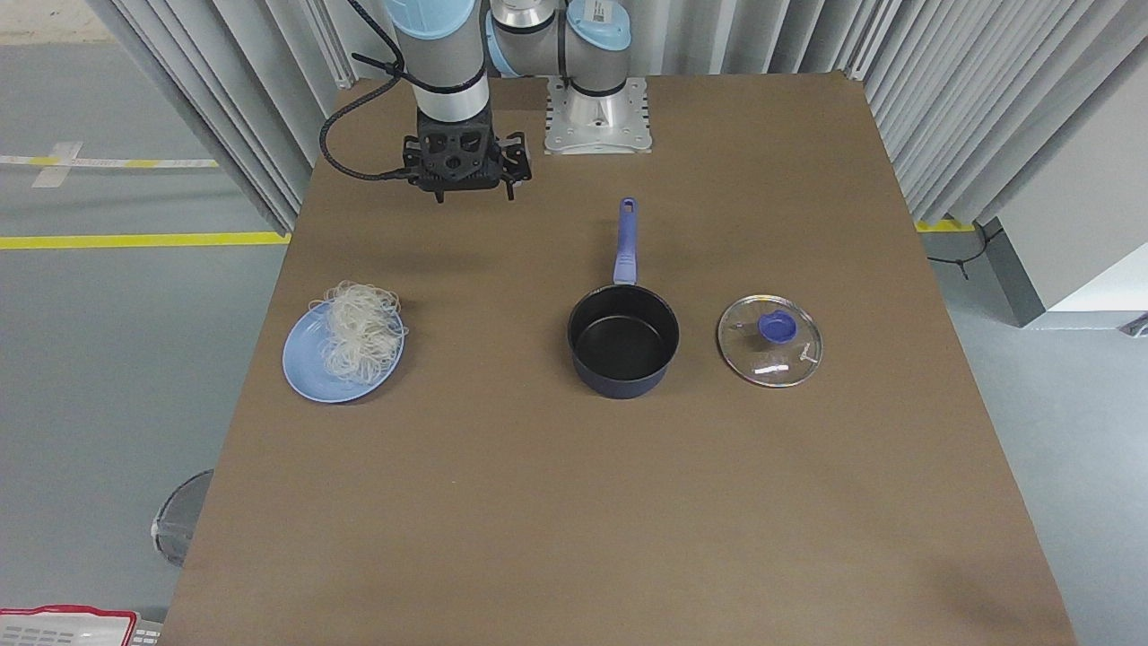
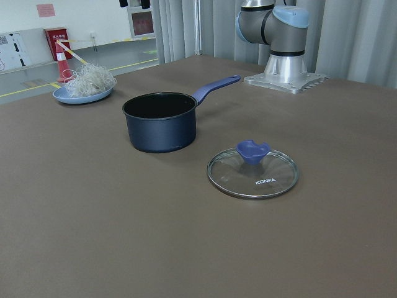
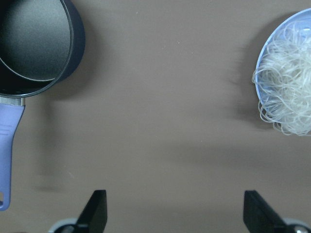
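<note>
A dark blue saucepan [image 1: 621, 343] with a blue handle [image 1: 626, 239] stands mid-table, the handle pointing toward the robot base. To its left is a light blue plate [image 1: 304, 362] heaped with white noodles [image 1: 361, 328]; to its right lies a glass lid [image 1: 750, 361] with a blue knob [image 1: 777, 325]. My gripper [image 1: 474, 196] hangs above the table's back left, behind the pan and plate. In the wrist view the gripper is open, nothing between its fingers, with the pan [image 3: 34, 43] and noodles [image 3: 289, 77] ahead of it.
The robot base [image 1: 596, 129] is bolted at the back edge of the brown table [image 1: 619, 517]. The front half of the table is clear, and curtains line the back.
</note>
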